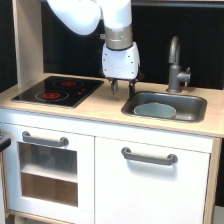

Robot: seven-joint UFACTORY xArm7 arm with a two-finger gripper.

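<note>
My gripper (122, 89) points down over the counter, just left of the sink. Its two dark fingers stand apart, with nothing visible between them. In the sink basin (188, 103) lies a flat, rounded grey-green thing (155, 111), perhaps a plate or a pan. The gripper is clear of it, up and to the left. At this size I cannot tell whether the fingertips touch the counter.
A dark faucet (175, 65) rises behind the sink. To the left is a black stovetop (58, 90) with red rings. Bare counter (98, 108) lies between stove and sink. Below are a windowed door (48, 165) and a white door (150, 185).
</note>
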